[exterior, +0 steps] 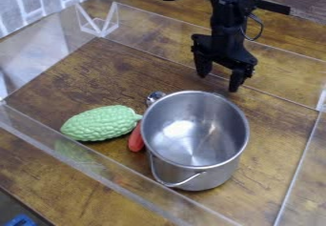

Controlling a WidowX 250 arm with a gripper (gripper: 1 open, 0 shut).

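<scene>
My black gripper [223, 70] hangs at the top centre-right over the wooden surface, open, its two fingers apart. Below it stands a large steel pot [193, 130] with a wire handle. A green bumpy vegetable toy [99, 122] lies left of the pot. A red object [136, 138] lies between them, partly hidden by the pot, and a small silver item [154, 98] is just behind the pot's left rim.
Clear plastic walls edge the wooden area [76, 77] at left, front, right and back. The left half behind the green toy is free, as is a strip right of the pot.
</scene>
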